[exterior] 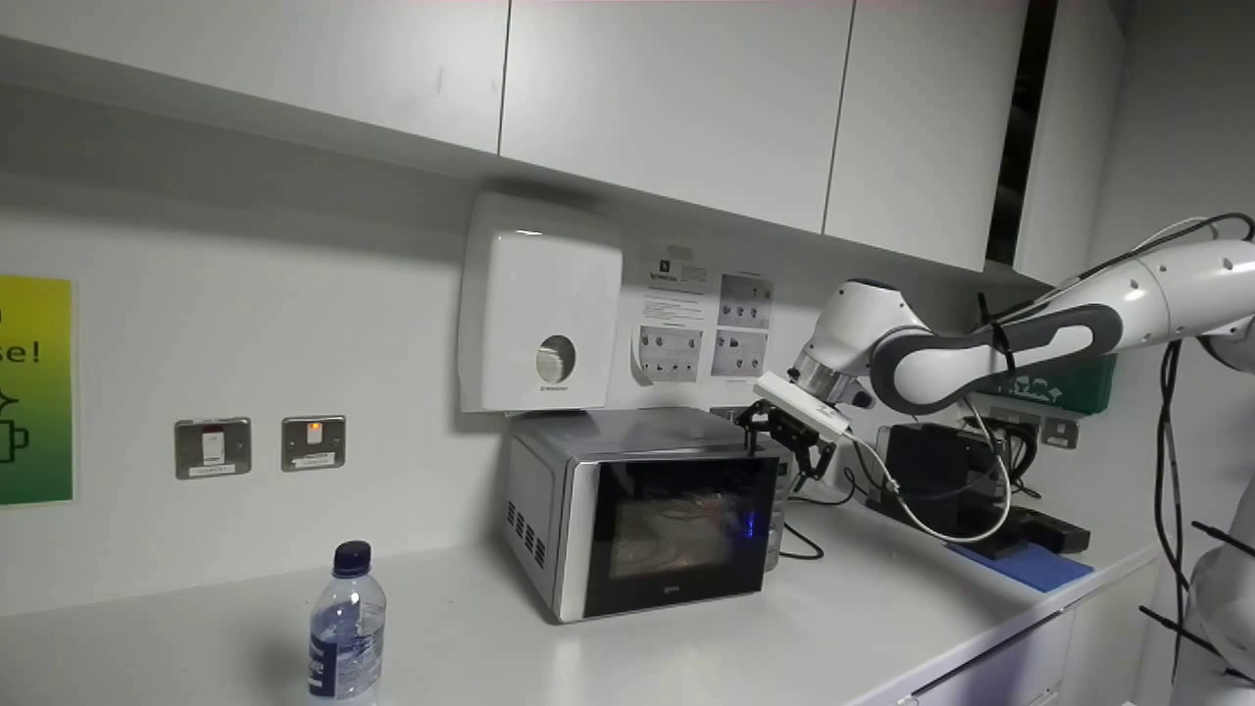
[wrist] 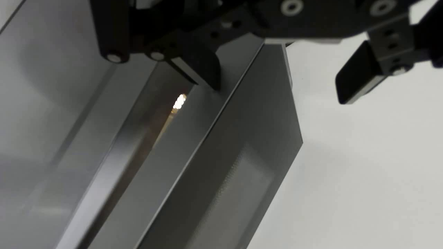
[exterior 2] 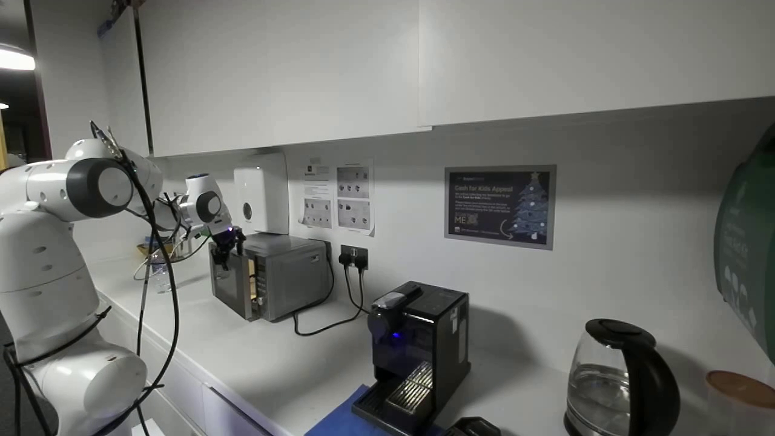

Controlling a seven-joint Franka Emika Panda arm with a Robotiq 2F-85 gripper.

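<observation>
The silver microwave [exterior: 541, 494] stands on the counter with its dark-windowed door [exterior: 624, 577] slightly ajar. A narrow lit gap [exterior 2: 252, 280] shows at the door's free side in exterior view 2. My gripper [exterior: 778, 466] is open at the door's upper free corner, tilted downward. In the wrist view one finger [wrist: 205, 68] is over the gap, on the inner side of the door [wrist: 220, 178]. The other finger [wrist: 359, 74] is on the outer side, well apart from it over the white counter. Whether the inner finger touches the door is unclear.
A water bottle [exterior: 348, 635] stands on the counter left of the microwave. A black coffee machine [exterior 2: 428, 341] and a glass kettle [exterior 2: 610, 385] stand on its other side. Power cables [exterior 2: 319, 327] lie beside the microwave. Open counter lies in front of the door.
</observation>
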